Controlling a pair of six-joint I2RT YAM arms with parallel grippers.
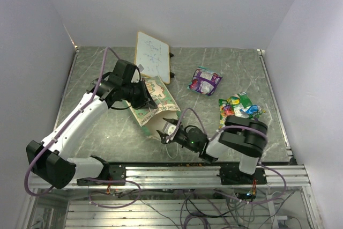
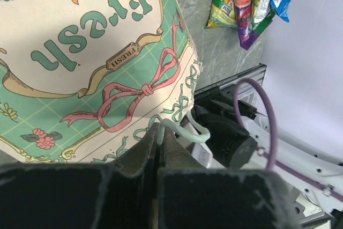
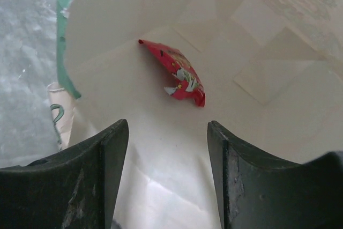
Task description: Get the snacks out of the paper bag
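The paper bag (image 1: pixel 153 95) lies on its side with its mouth toward the front. My left gripper is shut on its cord handle (image 2: pixel 187 132) at the top of the opening. My right gripper is at the bag's mouth, fingers apart with nothing between them. Inside the bag, in the right wrist view, a red snack packet (image 3: pixel 179 73) lies beyond the fingertips.
A purple snack bag (image 1: pixel 204 81) lies at the back right, and a pile of colourful snack packets (image 1: pixel 240 105) lies further right. A whiteboard (image 1: pixel 151 57) stands behind the bag. Bare grey table (image 1: pixel 96 138) shows at left.
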